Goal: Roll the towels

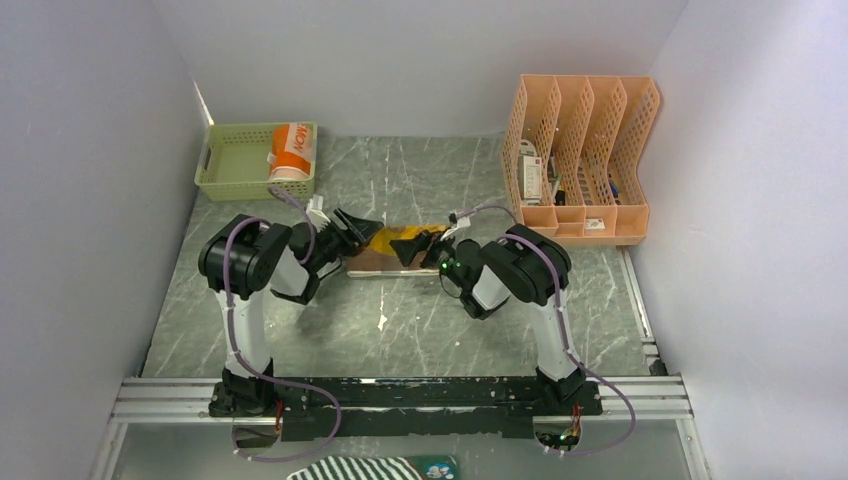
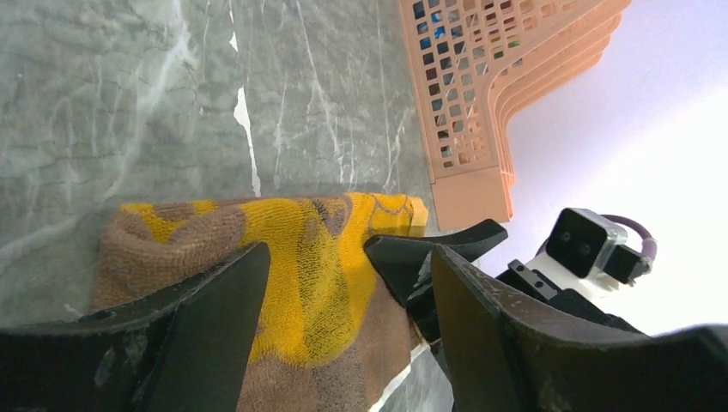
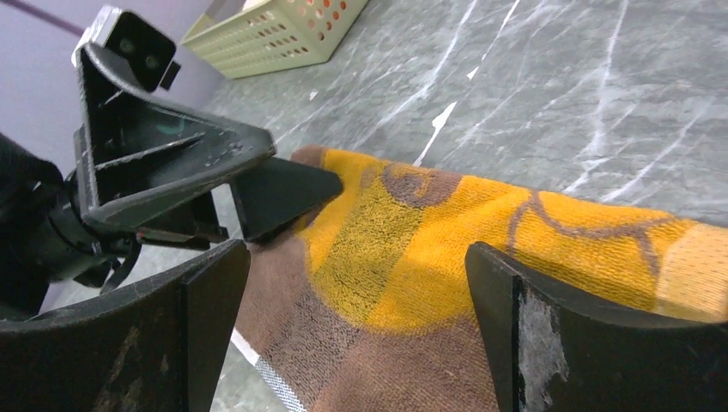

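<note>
A folded brown and yellow towel (image 1: 385, 262) lies flat on the grey marble table, its yellow far edge slightly raised in both wrist views (image 2: 309, 283) (image 3: 403, 257). My left gripper (image 1: 365, 228) is open over the towel's left end, its two fingers spread low across the cloth. My right gripper (image 1: 410, 250) is open over the towel's right part, its fingers spread close to or on the cloth. The two grippers face each other a short way apart.
A green basket (image 1: 225, 160) with an orange roll (image 1: 293, 150) stands at the back left, an orange organiser (image 1: 580, 228) at the back right. The near part of the table (image 1: 380, 340) is clear. Walls close in the back and sides.
</note>
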